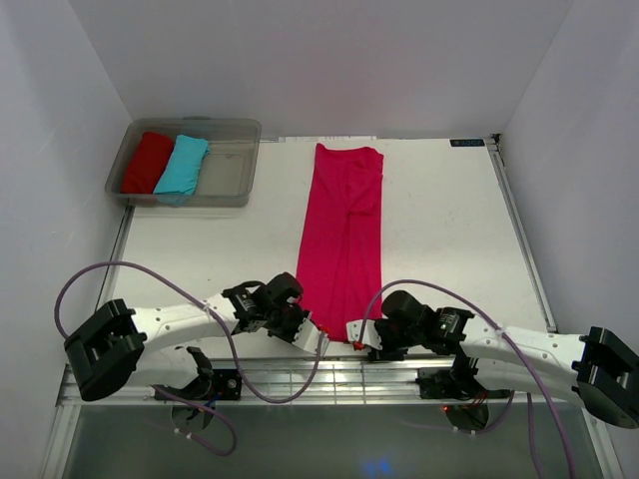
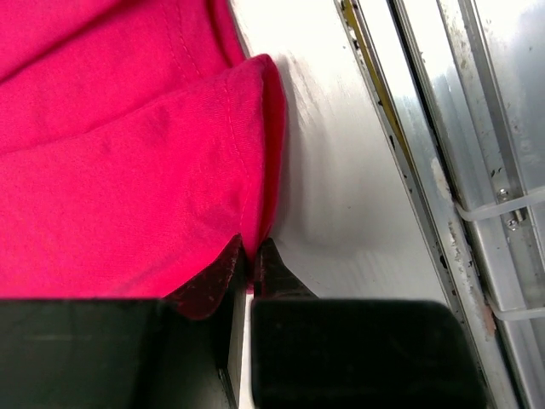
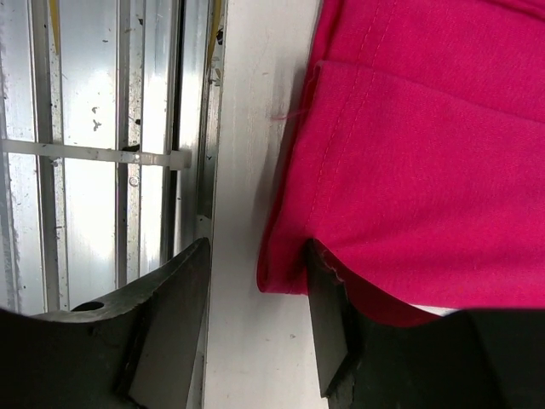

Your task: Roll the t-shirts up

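Note:
A pink t-shirt (image 1: 341, 225) lies folded into a long narrow strip, running from the back of the white table to its front edge. At the strip's near left corner my left gripper is shut on the hem (image 2: 255, 170). My right gripper is part open at the near right corner; in the right wrist view one finger (image 3: 328, 290) overlaps the shirt's corner (image 3: 285, 264), and the other stands out over the bare table edge. The cloth lies between those fingers without being pinched.
A grey bin (image 1: 235, 165) at the back left holds a red rolled cloth (image 1: 148, 163) and a turquoise one (image 1: 183, 165). Metal rails (image 1: 290, 377) run along the table's front edge. The white table (image 1: 439, 220) is bare on both sides of the shirt.

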